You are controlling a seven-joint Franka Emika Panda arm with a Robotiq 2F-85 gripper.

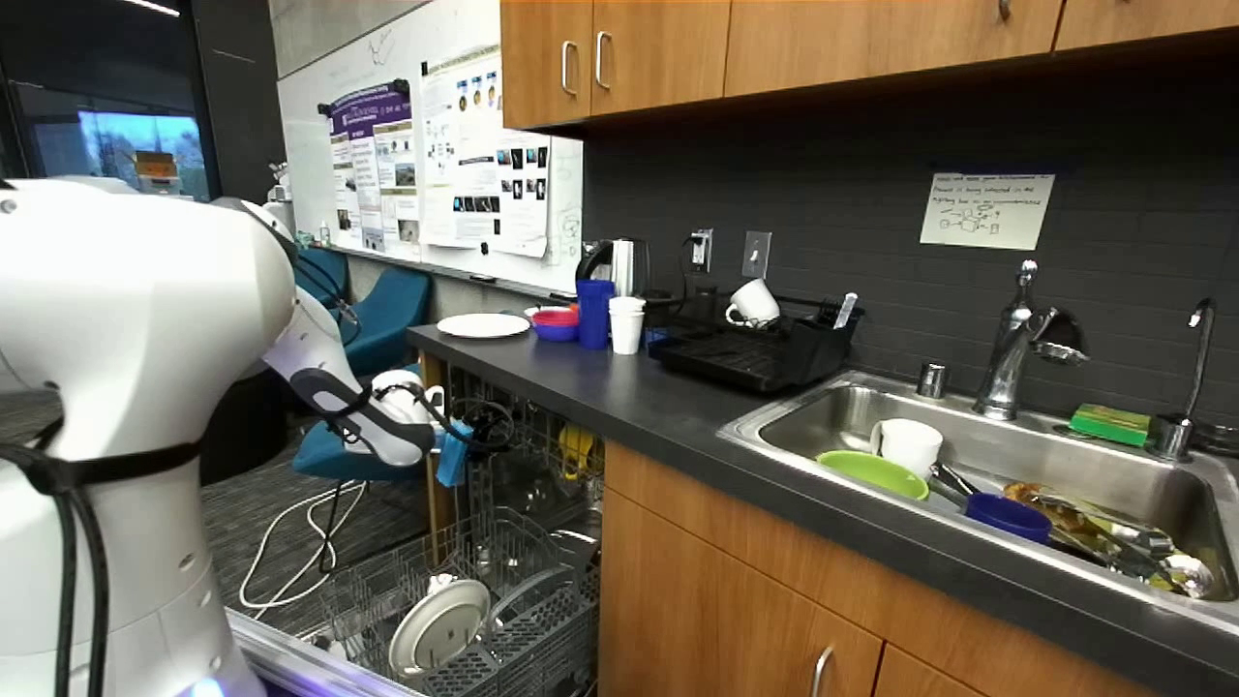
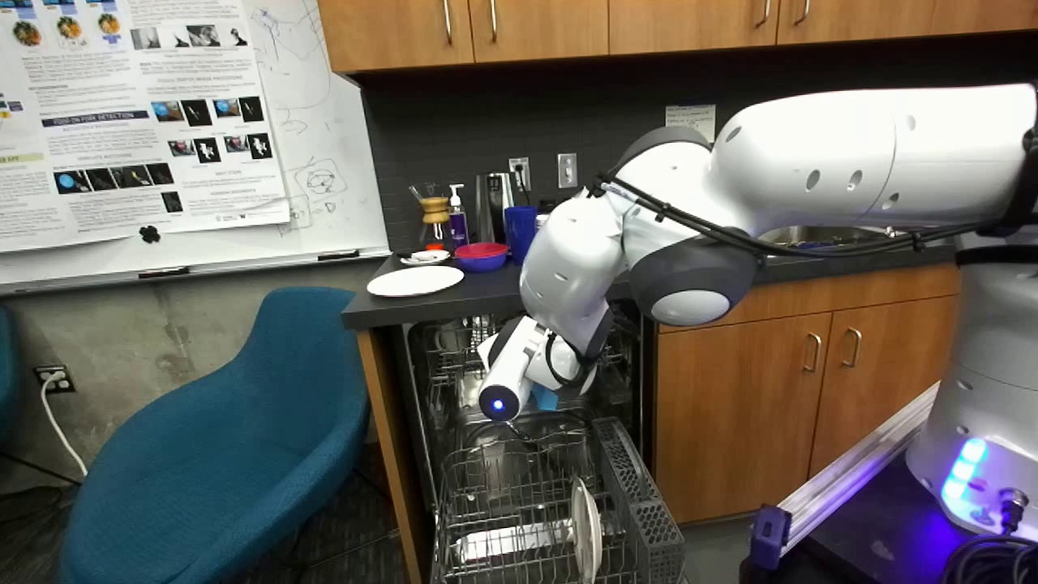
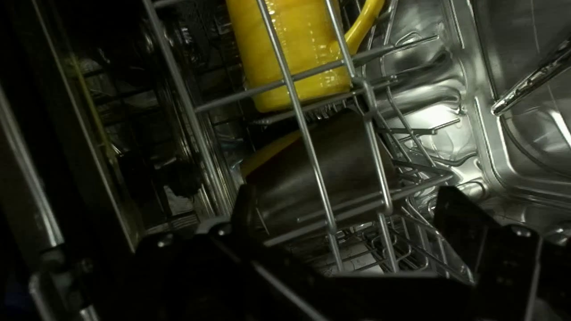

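Observation:
My gripper stands open in the wrist view, its dark fingers [image 3: 455, 219] spread wide with nothing held between them. Beyond the fingertips are the wires of the dishwasher's upper rack [image 3: 310, 144]. Behind those wires lies a dark cup [image 3: 332, 160], tilted, with a yellowish patch at its left. A yellow mug [image 3: 291, 48] with a handle sits above it in that view, cut off by the frame's top. In exterior view 1 the gripper is at the dishwasher's opening, hard to make out against the dark interior. The arm hides it in exterior view 2.
The pulled-out lower rack [image 2: 516, 487] holds an upright plate [image 1: 441, 627]. Beside the opening, the counter edge [image 1: 697, 441] overhangs wooden cabinets. Cups, bowls and a white plate [image 1: 483, 325] stand on the counter. Dishes fill part of the sink [image 1: 801, 432].

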